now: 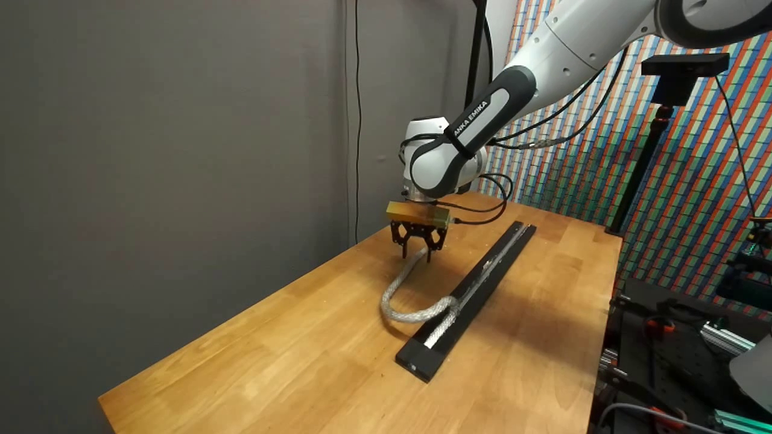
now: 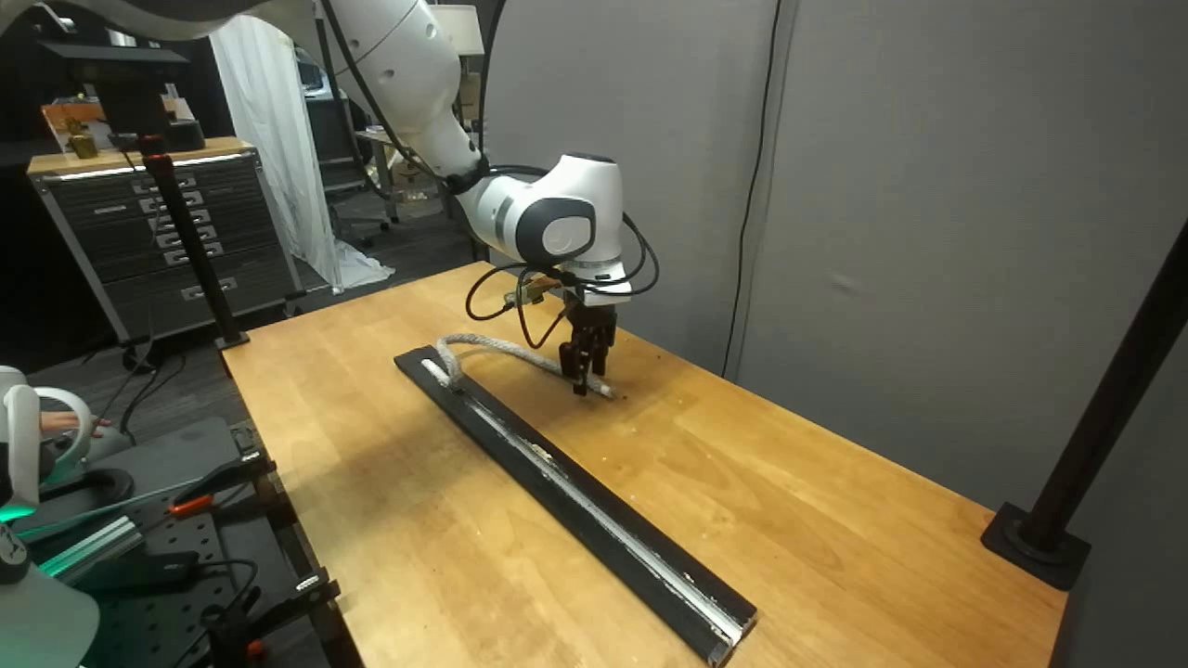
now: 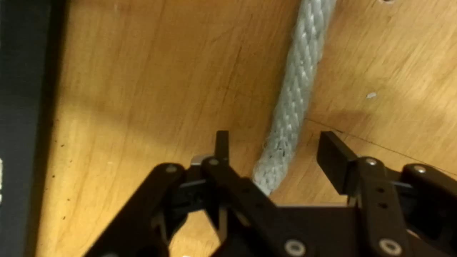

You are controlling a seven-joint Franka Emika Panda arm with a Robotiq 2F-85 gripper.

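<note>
A grey braided rope [image 1: 391, 290] curls over the wooden table, one part lying on a long black channel [image 1: 483, 281] with a pale groove. Its free end [image 3: 276, 165] lies on the wood, away from the channel. My gripper is low over that end, part open, with one finger [image 3: 221, 145] to the left of the rope and the other to its right. Bare wood shows on both sides between rope and fingers. In the second exterior view the gripper [image 2: 585, 384] stands close to the tabletop beside the rope [image 2: 501, 346].
The tabletop [image 1: 311, 347] is otherwise mostly clear. A grey wall [image 1: 217, 144] runs along one side of it. Black camera stands rise at its edges, one with its base [image 2: 1036, 545] on the table. Cables loop from the arm's wrist.
</note>
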